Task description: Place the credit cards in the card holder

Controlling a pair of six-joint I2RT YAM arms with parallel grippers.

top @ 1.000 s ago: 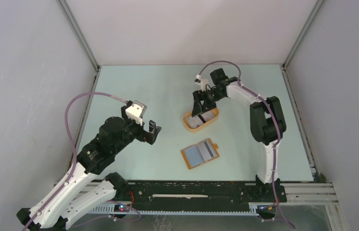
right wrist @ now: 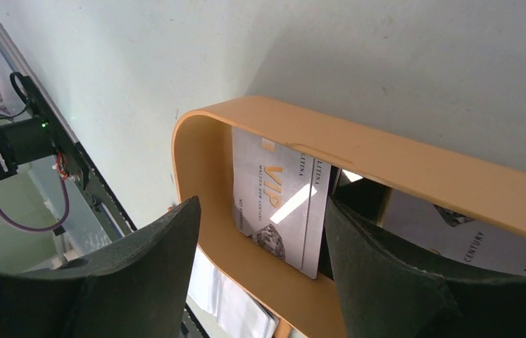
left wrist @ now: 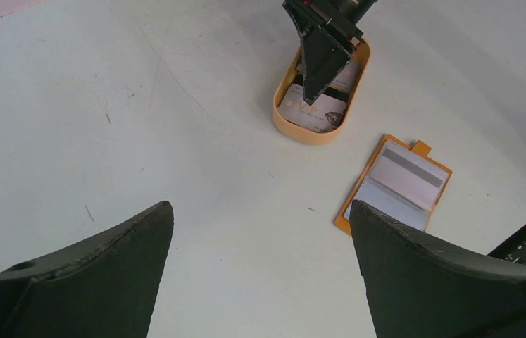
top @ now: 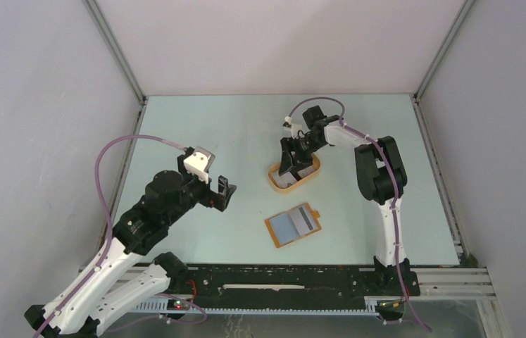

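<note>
An oval tan box [top: 272,182] sits at mid-table with silver credit cards [right wrist: 274,190] lying inside, "VIP" printed on one, others reading "CENTURY". My right gripper is low over the box, part open, one finger inside beside the VIP card's edge; whether it touches the card is unclear. The orange card holder [top: 293,226] with grey-blue pocket flaps lies nearer the front, also in the left wrist view [left wrist: 393,186]. My left gripper [top: 223,193] hangs open and empty at the table's left, apart from both box and holder.
The pale table [top: 232,127] is clear behind and left of the box. Walls with metal rails border both sides, and a dark rail [top: 337,278] runs along the front edge.
My right gripper has shifted slightly left and toward the front, down over the box, with its arm following leftward. The left arm, box and holder have stayed in place.
</note>
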